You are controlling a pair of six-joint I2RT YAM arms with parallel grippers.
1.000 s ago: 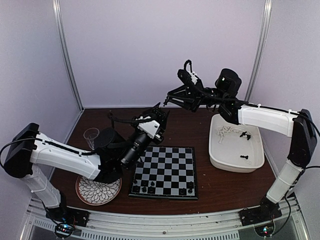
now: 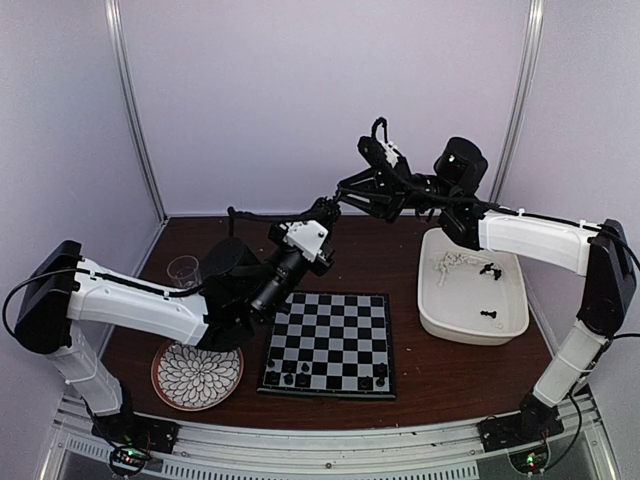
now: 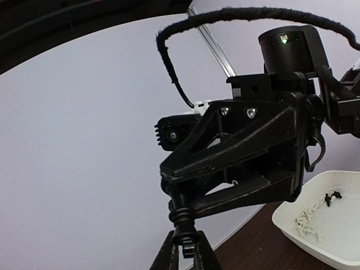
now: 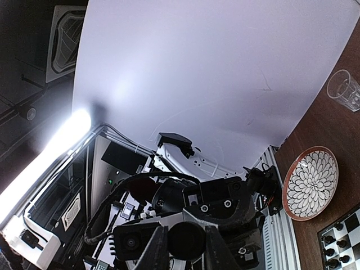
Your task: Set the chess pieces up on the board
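High above the table's back, my two grippers meet tip to tip. In the left wrist view my right gripper (image 2: 345, 192) is shut on a dark chess piece (image 3: 183, 215), which hangs downward from its fingertips. My left gripper is part open at the lower end of that piece, one finger to either side; whether they touch it is unclear. The right wrist view shows the piece's round dark end (image 4: 187, 241) between my right fingers. Below lies the chessboard (image 2: 335, 335), with several black pieces along its near edge.
A white bin (image 2: 470, 325) at right holds white pieces (image 2: 455, 262) in a heap and some black pieces (image 2: 489, 314). At left are a patterned plate (image 2: 198, 378) and a clear glass (image 4: 346, 93). The board's middle is bare.
My left gripper has moved toward the back, to the tip of my right gripper. The right arm has shifted only slightly right. Board, bin and plate stay put.
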